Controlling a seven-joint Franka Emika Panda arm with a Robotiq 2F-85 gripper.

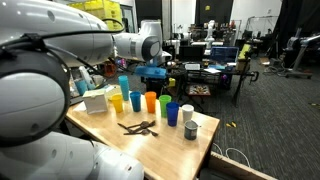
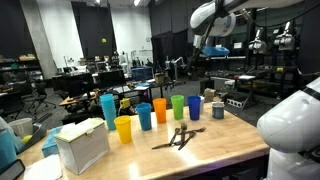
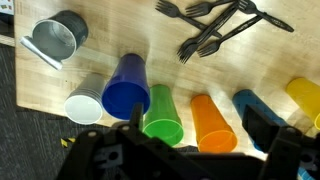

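Note:
My gripper hangs open above the table, nothing between its fingers. In the wrist view a row of cups lies below: a white cup, a dark blue cup, a green cup, an orange cup, a lighter blue cup partly hidden by a finger, and a yellow cup at the edge. A metal mug stands apart at upper left. Dark forks and other cutlery lie on the wood. From the side, the gripper is well above the cups.
A white box sits at one end of the wooden table, a tall blue object beside it. The table's front area past the cutlery is bare. A cable lies on the floor.

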